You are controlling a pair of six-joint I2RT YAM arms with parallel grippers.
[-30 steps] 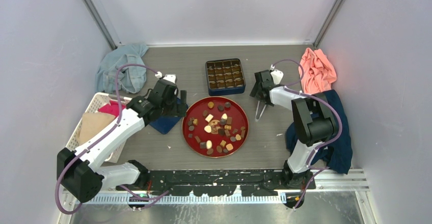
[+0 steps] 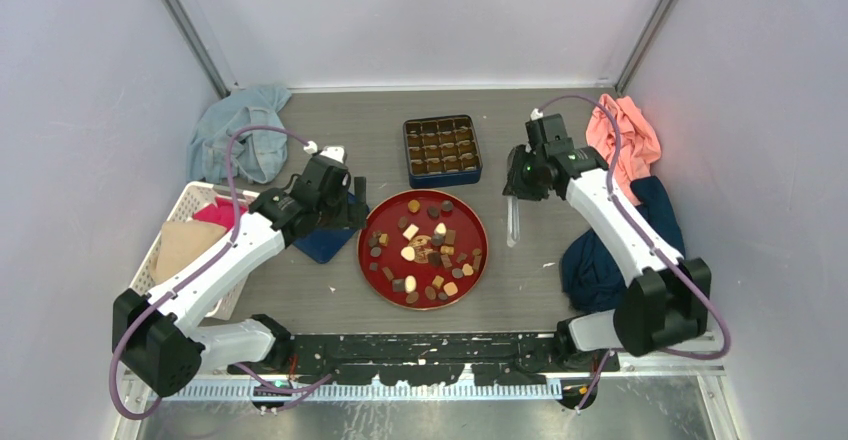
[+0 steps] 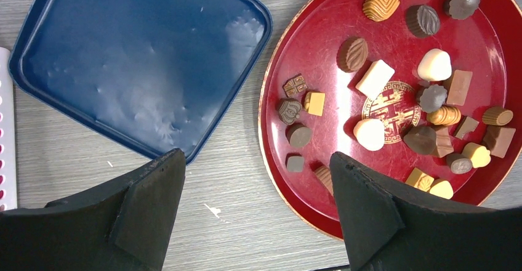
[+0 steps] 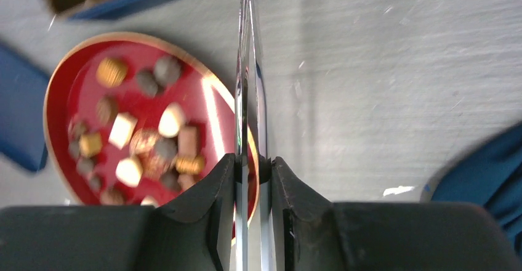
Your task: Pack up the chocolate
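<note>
A red round plate (image 2: 385,260) holds several assorted chocolates, dark, white and golden. Behind it stands a dark box (image 2: 441,174) with gold-brown compartments. My right gripper is shut on metal tongs (image 2: 513,222), raised to the plate's right; the tongs' arms are pressed close together, blurred in the right wrist view. My left gripper is open with nothing between its fingers, above the left side of the plate and a blue lid (image 3: 141,61).
A white basket (image 2: 160,250) with cloths and a pale blue cloth (image 2: 240,130) lie at the left. Pink (image 2: 625,135) and navy cloths (image 4: 480,191) lie at the right edge. Bare table lies right of the plate.
My right arm has risen with the tongs and swung outward at the elbow; the tongs' arms, apart a second ago, are now close together. The left arm has not moved.
</note>
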